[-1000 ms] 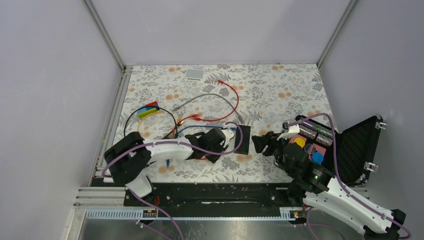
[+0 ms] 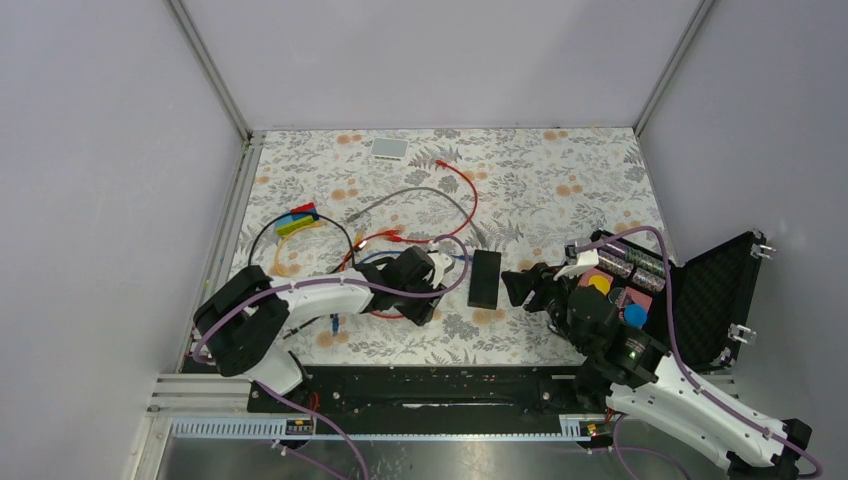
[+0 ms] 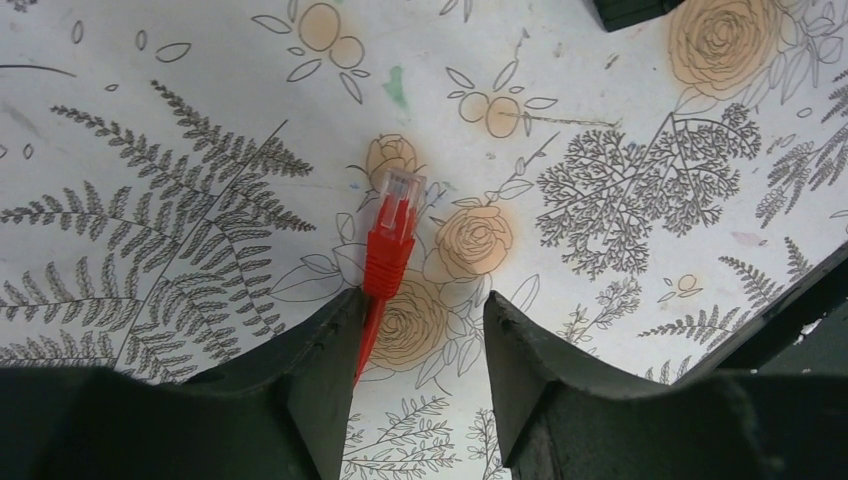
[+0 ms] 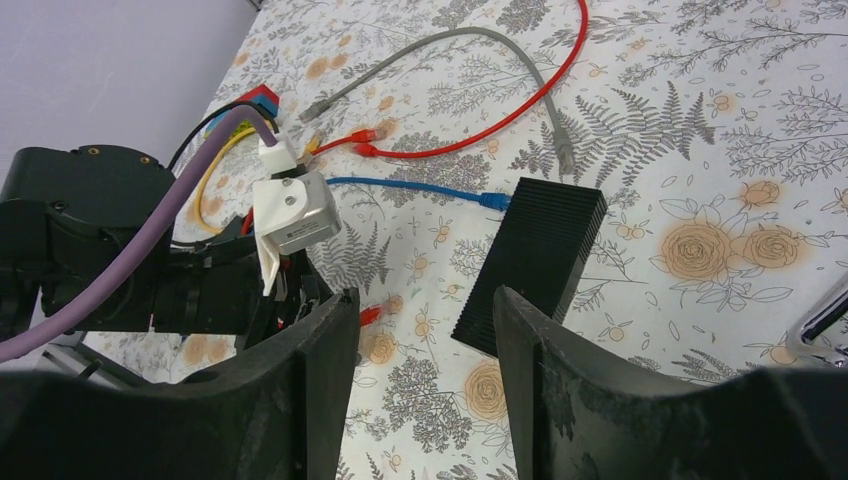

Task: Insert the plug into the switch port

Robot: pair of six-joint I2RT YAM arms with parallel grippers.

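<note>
A red cable plug with a clear tip lies on the patterned mat between the fingertips of my left gripper, which is open just above it. The black ridged switch lies right of the left gripper in the top view; its ports cannot be made out. My right gripper is held raised at the switch's right, apart from it, with its fingers parted and nothing between them.
Grey, red, blue, yellow and black cables lie across the left and middle. An open black case with round items stands at the right. The back right of the mat is clear.
My left arm has drawn to the left, away from the switch, which is now less covered in the top view. The right arm shows no visible change.
</note>
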